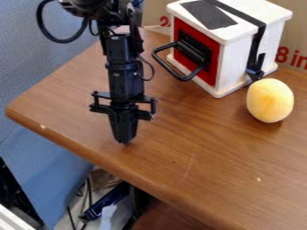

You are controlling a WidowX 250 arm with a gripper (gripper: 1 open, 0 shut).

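Observation:
My black gripper (pixel 124 130) points straight down at the left part of the wooden table, its fingertips low over the top; whether they touch it or are parted is hard to tell. To the right stands a white box (pixel 228 22) with a red front, a black handle and black straps. A pale yellow round object (pixel 270 101), like a fruit, sits in front of the box at the right.
A cardboard box (pixel 290 45) stands behind at the back right. The table's left edge drops to a blue-grey surface and some clutter below. The middle and front right of the tabletop are clear.

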